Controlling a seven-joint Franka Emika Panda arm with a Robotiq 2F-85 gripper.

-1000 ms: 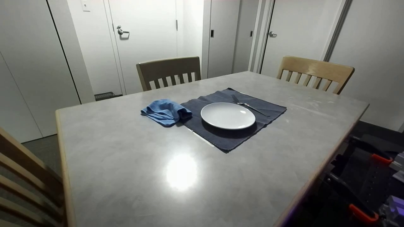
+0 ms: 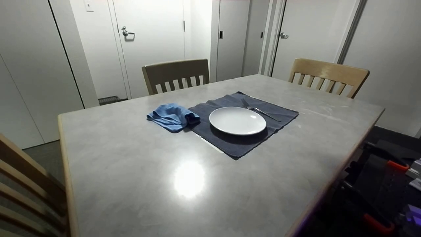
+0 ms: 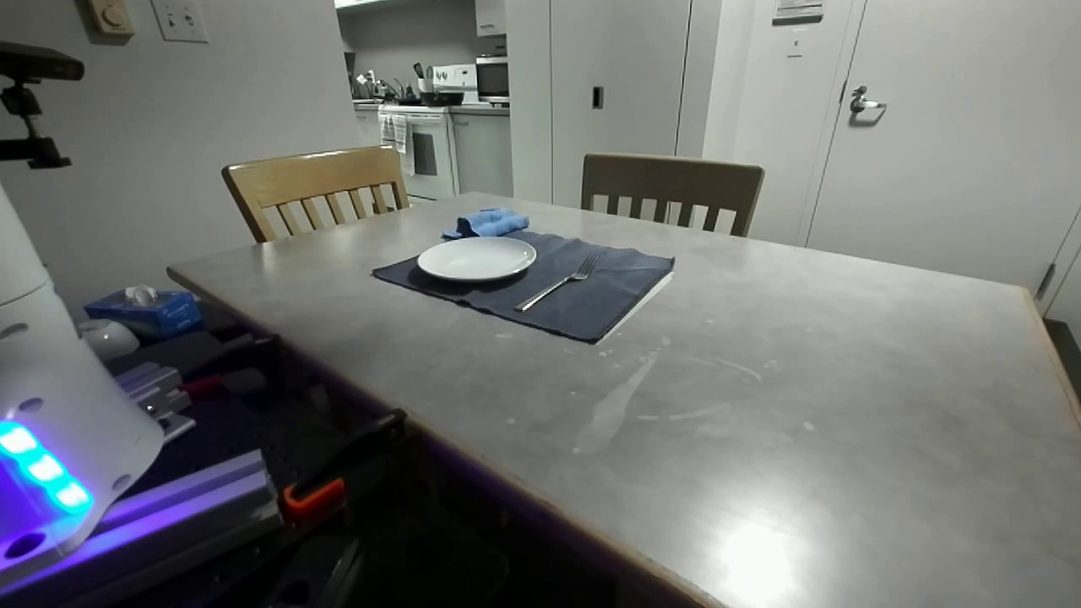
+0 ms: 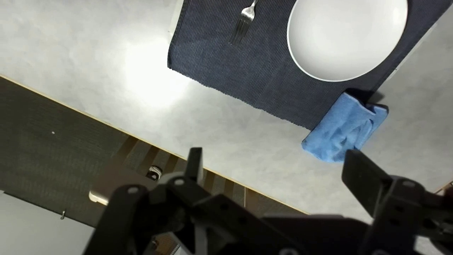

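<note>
A crumpled blue cloth (image 2: 172, 117) lies on the grey table, its edge touching a corner of the dark blue placemat (image 2: 233, 148). On the placemat rests a white plate (image 2: 237, 120), with a silver fork (image 2: 262, 112) beside it. In the wrist view my gripper is wide open above the table, nothing between its fingers. The cloth (image 4: 344, 127) shows just beyond its right finger, and the plate (image 4: 346, 36) is farther up the picture. Neither exterior view shows the gripper.
Wooden chairs (image 2: 177, 75) stand around the table (image 2: 130, 170). Its surface is clear apart from the placemat setting and cloth. In exterior view 2 the robot's white base (image 3: 66, 405) stands beside the table's edge, and a tissue box (image 3: 147, 312) sits behind it.
</note>
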